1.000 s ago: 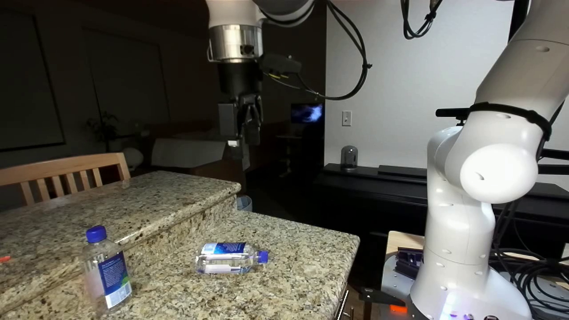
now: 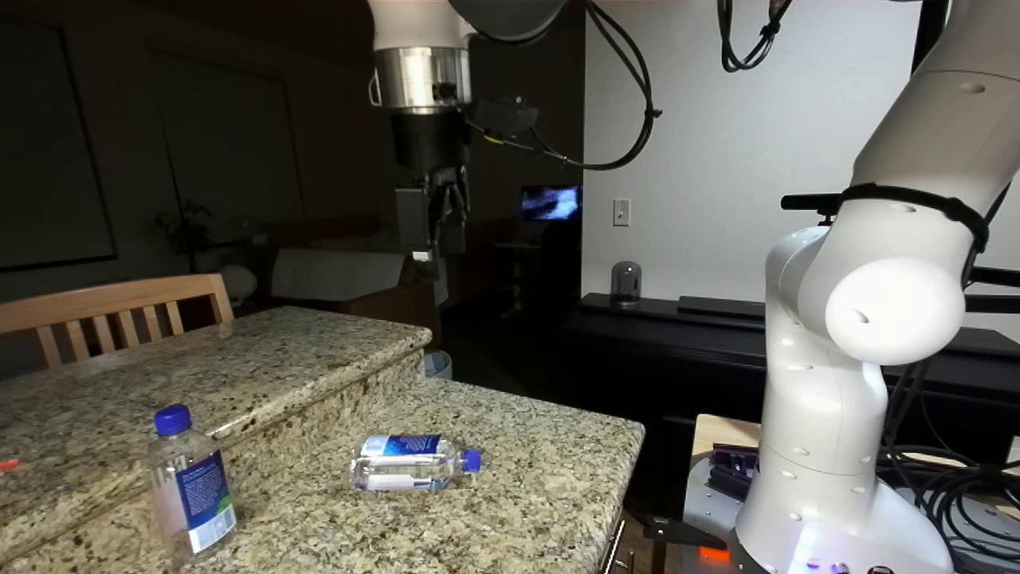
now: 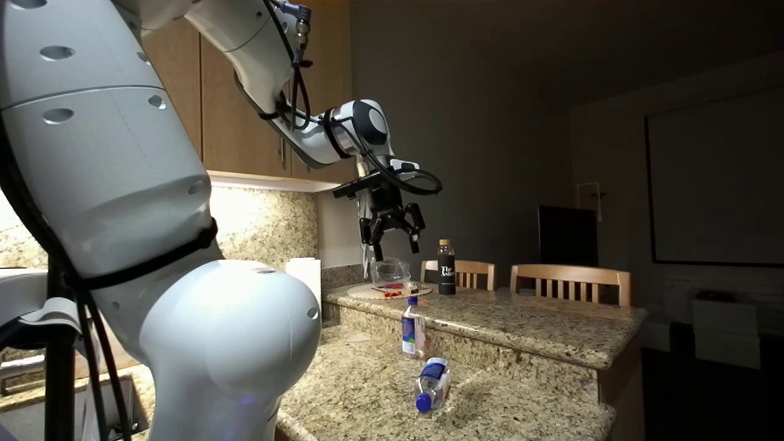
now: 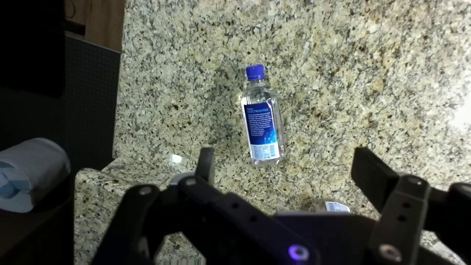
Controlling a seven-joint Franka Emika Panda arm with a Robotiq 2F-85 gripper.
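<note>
My gripper (image 3: 397, 252) hangs high above the granite counter, its fingers spread wide with only air between them. In the wrist view, one black fingertip (image 4: 205, 165) shows at left and the other at right. Below lies a clear bottle (image 4: 262, 121) on its side, blue cap and blue label showing, well apart from the gripper. That lying bottle (image 2: 406, 463) has its cap towards the counter's right edge in exterior view 1. A second blue-capped bottle (image 2: 192, 486) stands upright; the wrist view shows just a bit of its label (image 4: 337, 207).
A raised granite ledge (image 3: 514, 323) runs behind the bottles. On it are a dark bottle with a wooden cap (image 3: 446, 271), a clear container (image 3: 390, 272) and a round mat (image 3: 360, 291). Bare counter (image 2: 535, 478) surrounds the lying bottle.
My gripper and wrist have shifted very slightly in exterior view 1, the gripper turning a little. Both bottles stay where they were.
</note>
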